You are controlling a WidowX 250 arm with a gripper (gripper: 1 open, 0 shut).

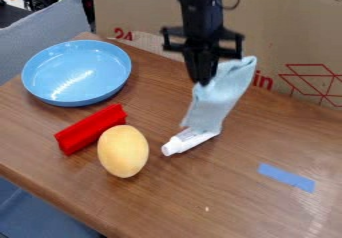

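My black gripper (203,66) is at the upper middle, shut on a pale blue cloth (219,94) that hangs from it, its lower end down by a white tube (179,145) lying on the wooden table. Whether the cloth's bottom rests on the tube or the table is hard to tell.
A blue plate (76,70) sits at the back left. A red object (88,130) and a yellow potato-like object (123,150) lie front left. A light blue strip (286,177) is at the right. A cardboard box (294,42) stands behind. The front right of the table is mostly bare.
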